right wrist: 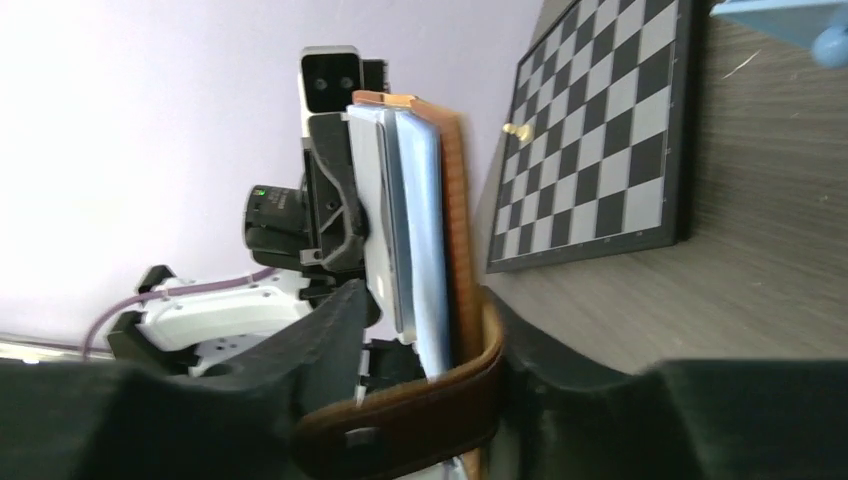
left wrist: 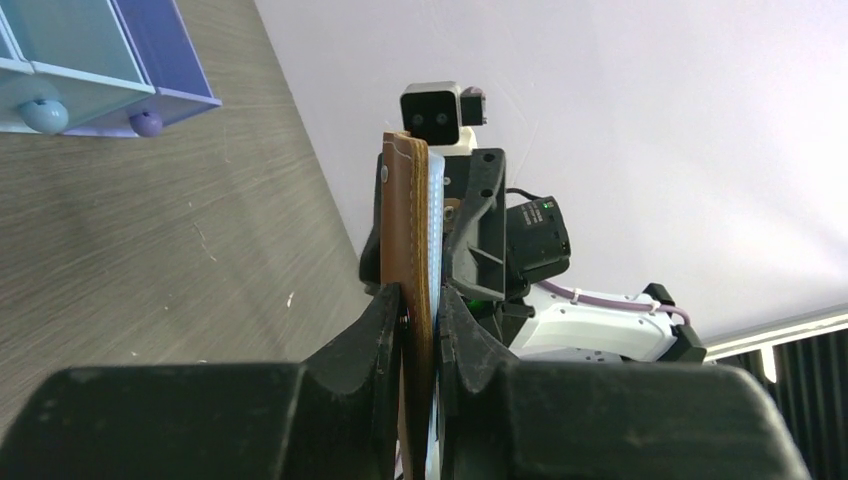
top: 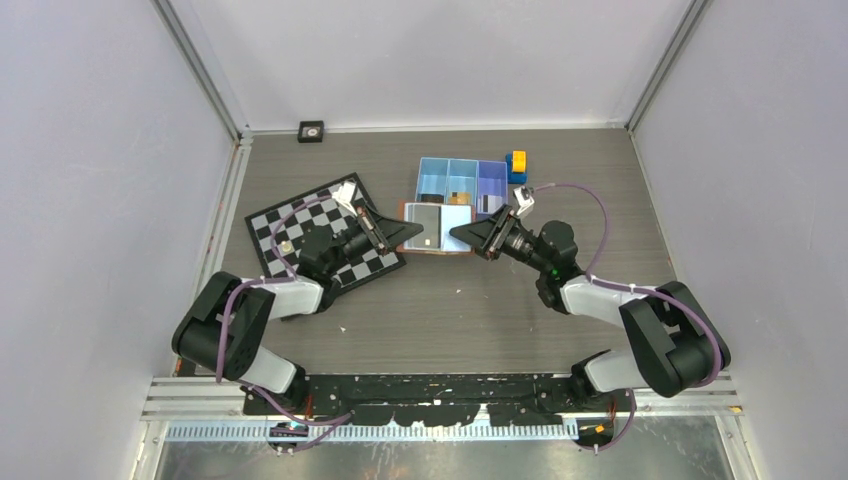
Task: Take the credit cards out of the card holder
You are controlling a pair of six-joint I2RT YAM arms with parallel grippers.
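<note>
A brown leather card holder hangs spread between both arms in the top view. Its inner side shows a grey card-like panel on the left and a pale blue one on the right. My left gripper is shut on the card holder's left side, the leather pinched between its fingers. At the opposite side, my right gripper is partly open, its blurred fingers either side of the holder, whose curled brown end shows in front. Contact on that side cannot be made out.
A blue and purple compartment box stands behind the holder, with small items inside. To the left lies a checkered board, partly under my left arm. A yellow and blue object sits beside the box. The front table is clear.
</note>
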